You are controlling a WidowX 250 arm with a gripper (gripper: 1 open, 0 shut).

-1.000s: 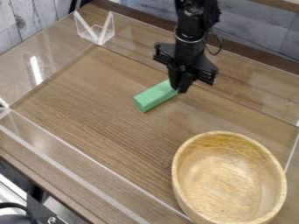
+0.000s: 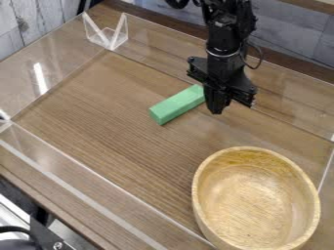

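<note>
My black gripper [image 2: 222,96] hangs low over the table just right of a green rectangular block [image 2: 175,107], which lies diagonally on the wood. The gripper looks shut, with nothing visible between its fingers; its body partly hides or borders the block's upper end, and I cannot tell whether they touch.
A large beige round bowl [image 2: 255,195] fills the lower right. A clear V-shaped plastic piece [image 2: 107,31] stands at the back left. The wooden table [image 2: 92,137] is clear across the left and front middle.
The gripper has shifted slightly to the right and turned, away from the green block's upper end. The block looks unmoved.
</note>
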